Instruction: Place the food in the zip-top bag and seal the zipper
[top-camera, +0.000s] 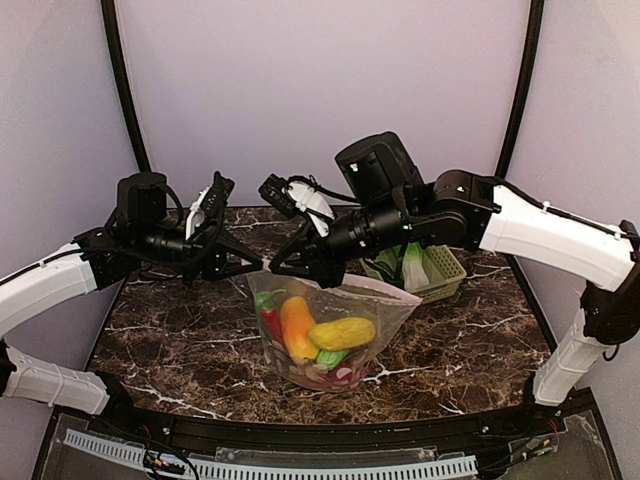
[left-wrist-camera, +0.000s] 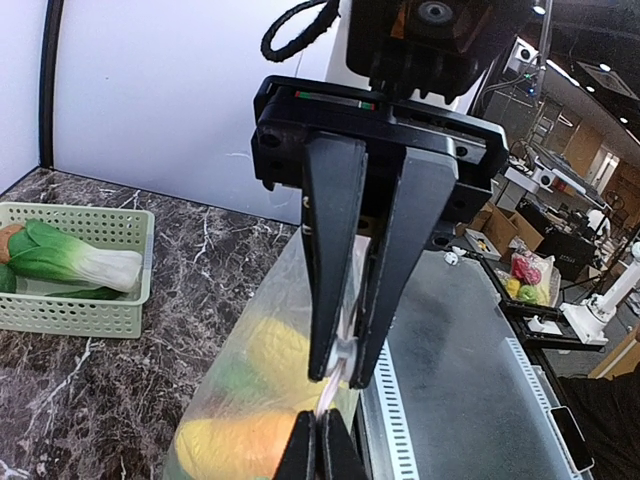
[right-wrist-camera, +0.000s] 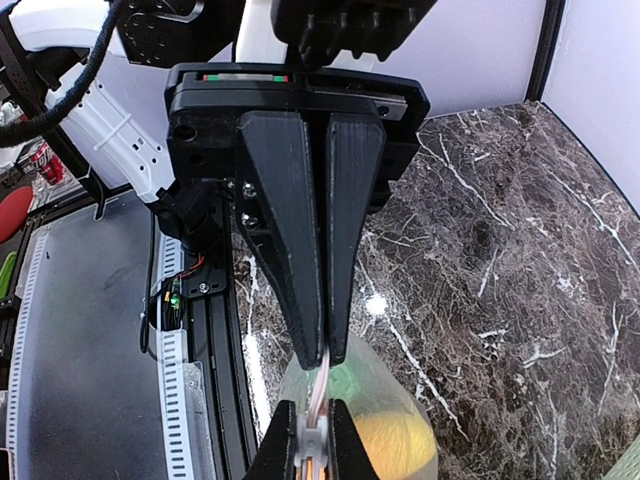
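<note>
The translucent zip bag (top-camera: 385, 325) hangs upright over the table, holding a mango (top-camera: 298, 325), a yellow food (top-camera: 343, 334), a red pepper, something green and a radish-like piece. My left gripper (top-camera: 258, 264) is shut at the bag's top left corner. My right gripper (top-camera: 276, 266) is shut on the zipper strip just beside it, the two fingertips nearly touching. In both wrist views the pinkish strip runs between the tips of the two grippers. The right part of the bag's top edge slopes down to the right.
A pale green basket with leafy vegetables stands at the back right, partly behind my right arm. The marble table (top-camera: 180, 350) is clear on the left and in front right. Side walls and a back wall enclose it.
</note>
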